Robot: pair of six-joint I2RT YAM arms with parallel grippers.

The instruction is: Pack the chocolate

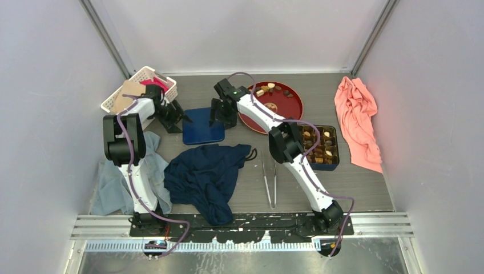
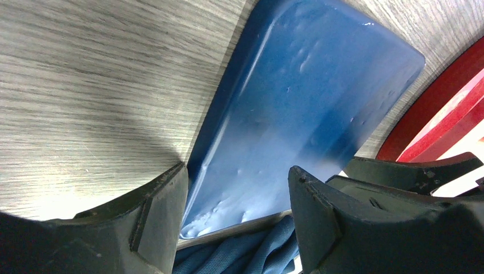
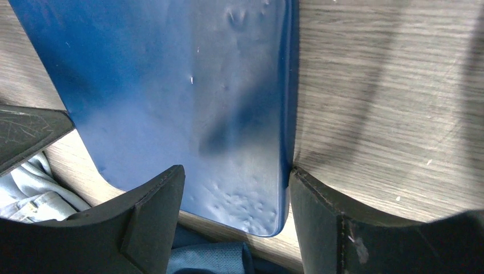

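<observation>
A blue rectangular lid (image 1: 202, 128) lies on the table between both grippers. My left gripper is open at one edge of the lid, one finger beside the rim and the other over the top. My right gripper is open at the opposite edge, likewise straddling it. A chocolate box (image 1: 324, 142) with gold compartments holding pieces stands at the right, partly hidden by my right arm. A red round tray (image 1: 291, 105) with loose chocolates lies behind that arm.
A white basket (image 1: 112, 100) stands at the back left. Dark blue cloth (image 1: 202, 180), light blue cloth (image 1: 111, 188) and pink cloth (image 1: 358, 125) lie around. Tongs (image 1: 274, 188) lie at the front.
</observation>
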